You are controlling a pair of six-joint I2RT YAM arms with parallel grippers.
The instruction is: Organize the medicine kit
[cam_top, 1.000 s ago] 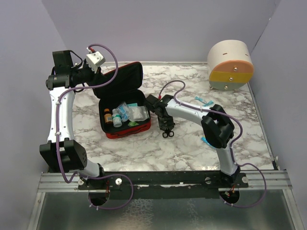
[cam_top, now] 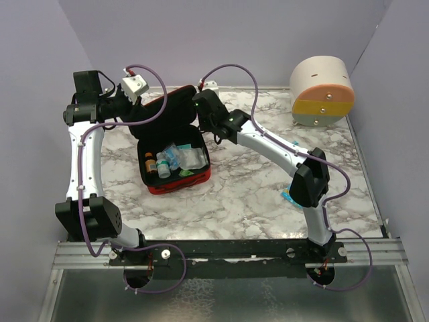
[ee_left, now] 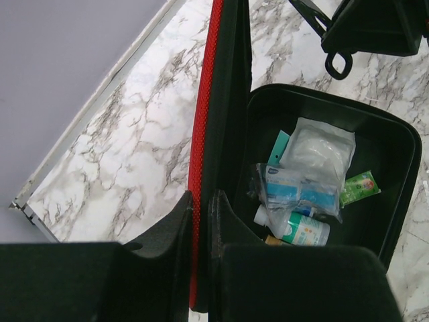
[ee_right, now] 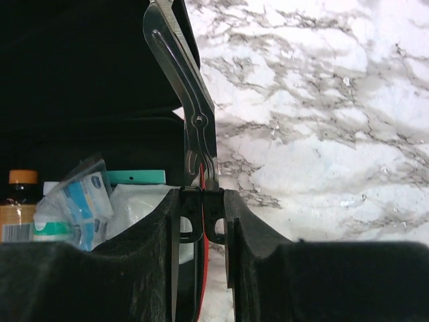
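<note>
The open medicine kit holds a brown bottle, a white bottle, plastic pouches and a green packet. Its raised lid has my left gripper shut on its red-zipped edge. My right gripper is above the kit's right side, closed on the looped handles of black-and-steel scissors, whose long part points upward in the right wrist view.
A drawer cabinet stands at the back right. Light blue items lie on the marble table, partly hidden by the right arm. The front middle of the table is clear.
My right gripper has lifted the scissors from the table and moved them back and left, beside the lid. My left gripper stays on the lid, nearly still.
</note>
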